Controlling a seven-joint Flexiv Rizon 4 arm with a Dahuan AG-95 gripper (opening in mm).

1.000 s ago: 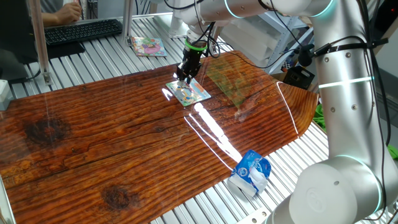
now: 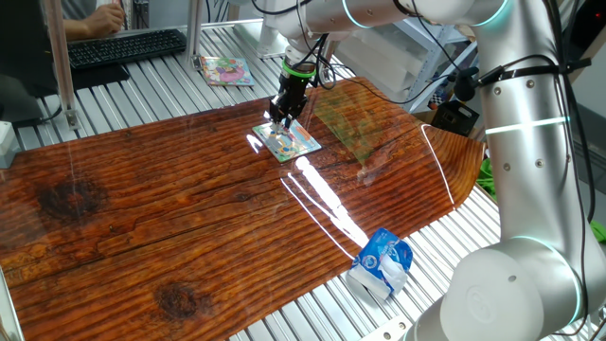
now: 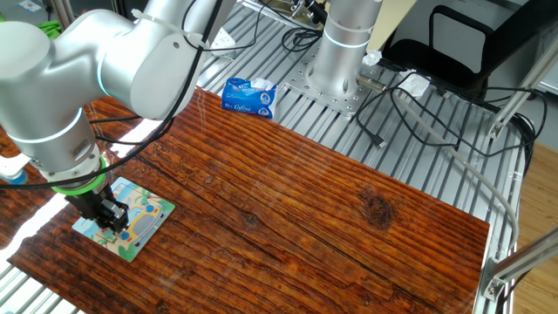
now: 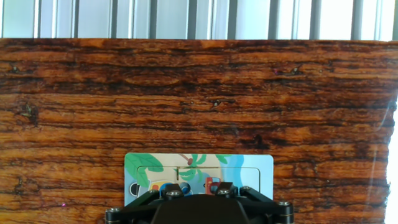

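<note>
A flat puzzle board (image 4: 258, 174) with a beach and palm-tree picture lies on the wooden table. It is near one long edge in the exterior views (image 2: 301, 147) (image 3: 153, 227). My black gripper points down over the board, covering its lower part in the wrist view. From the second exterior view, the gripper (image 3: 113, 220) is low at the board, its tips at or just above the surface. Small blue, orange and red shapes show around the fingertips. Whether the fingers are open or shut on one of these pieces is not clear.
A blue tissue pack (image 2: 383, 260) sits by the table's opposite edge. Another colourful board (image 2: 226, 71) lies on the slatted metal surface near a keyboard (image 2: 128, 49). Most of the wooden table top (image 3: 305, 227) is bare. Cables hang along the arm.
</note>
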